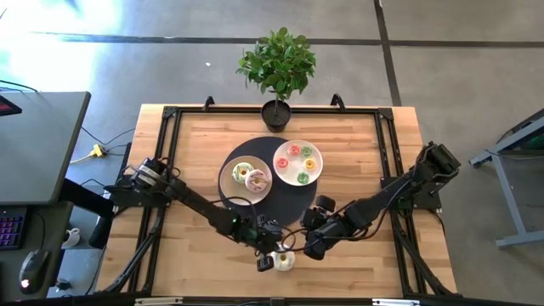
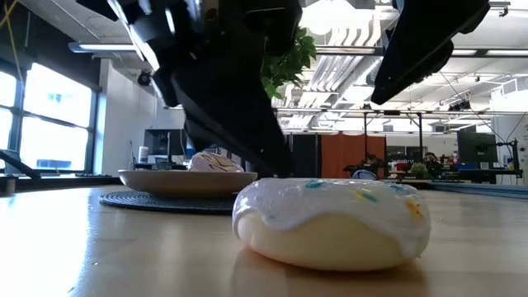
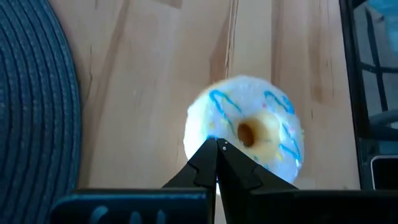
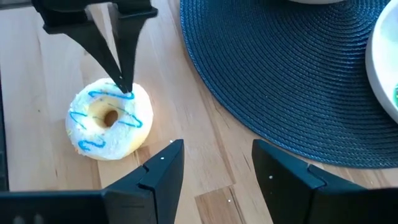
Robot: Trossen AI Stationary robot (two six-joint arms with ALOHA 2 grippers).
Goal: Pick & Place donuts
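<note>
A white-iced donut [image 1: 283,261] with blue squiggles lies flat on the bare wood near the table's front. In the left wrist view the fingertips of my left gripper meet with nothing between them, over the edge of that donut [image 3: 273,112]. From the right wrist view, those shut left fingers [image 4: 126,56] point down at the far rim of the donut [image 4: 134,134]; whether they touch it I cannot tell. My right gripper is open and empty, to one side of the donut. The low view shows the donut [image 2: 330,235] resting on the table.
A beige plate [image 1: 231,191] holding two large donuts and a white plate [image 1: 287,175] with several small ones stand on a dark round mat [image 4: 280,81]. Behind them is a potted plant [image 1: 276,68]. Bare wood [image 1: 357,272] is free at front right.
</note>
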